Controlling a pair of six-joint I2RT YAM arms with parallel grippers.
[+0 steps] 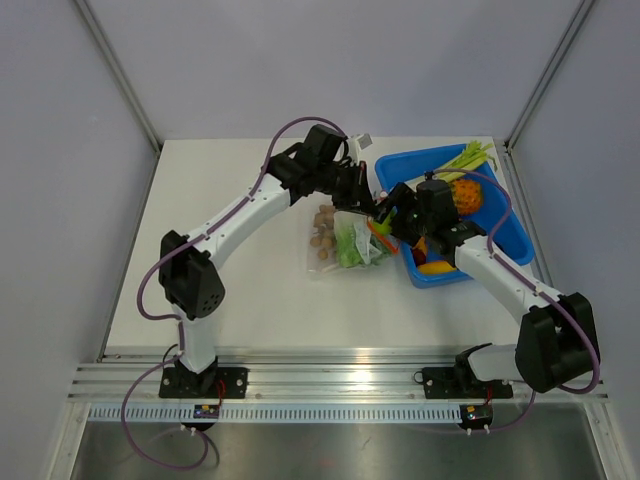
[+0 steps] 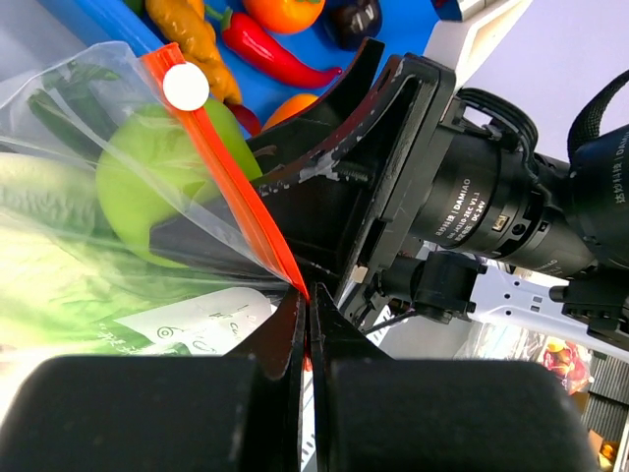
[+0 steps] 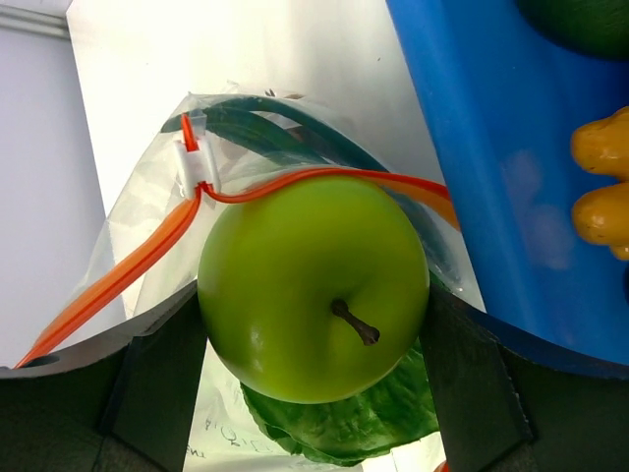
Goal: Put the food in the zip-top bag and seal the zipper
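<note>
The clear zip bag (image 1: 350,247) lies left of the blue bin, with a leafy green vegetable (image 3: 339,418) and several round brown items (image 1: 323,235) inside. My left gripper is shut on the bag's orange zipper edge (image 2: 246,197). A green apple sits in the bag's mouth, mostly behind the clear film in the left wrist view. My right gripper holds the apple, its fingers (image 3: 157,354) on either side of it. One fingertip (image 2: 197,246) shows through the film, beside the apple.
The blue bin (image 3: 462,147) borders the bag on the right and holds celery (image 1: 468,158), a red chili (image 2: 265,54) and other produce. A white slider (image 3: 197,165) sits on the zipper. The table's left side is clear.
</note>
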